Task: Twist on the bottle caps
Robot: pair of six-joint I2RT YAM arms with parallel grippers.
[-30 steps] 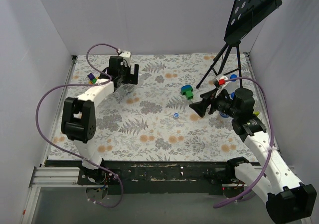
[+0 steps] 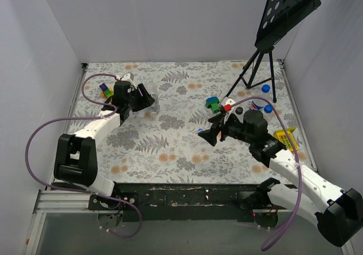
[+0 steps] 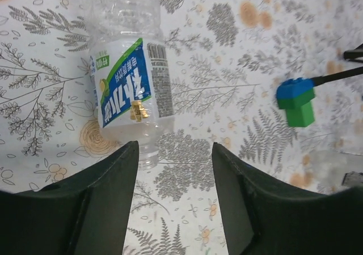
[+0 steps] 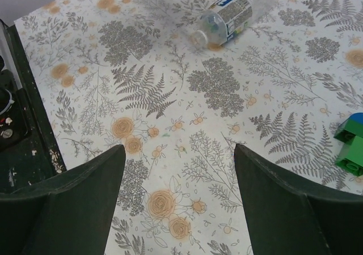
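Observation:
A clear, labelled bottle (image 3: 127, 82) lies on its side on the patterned table in the left wrist view, its bare neck toward my left gripper. The fingers (image 3: 126, 170) of that gripper stand apart above the table, with nothing seen between them. The same bottle (image 4: 229, 17) shows at the top of the right wrist view, a dark finger beside it. A small blue cap (image 2: 200, 130) lies on the table, just left of my right gripper (image 2: 211, 128) in the top view. My right gripper is open and empty; only tabletop shows between its fingers.
A blue-and-green block (image 2: 212, 103) lies mid-table. Blue-topped bottles (image 2: 266, 88) and a yellow item (image 2: 285, 137) stand at the right, close to a black tripod (image 2: 259, 68). Coloured blocks (image 2: 106, 90) lie far left. The front middle of the table is clear.
My left gripper has shifted slightly left and toward the front, uncovering some of the bottle. My right gripper has moved left, up to the blue cap.

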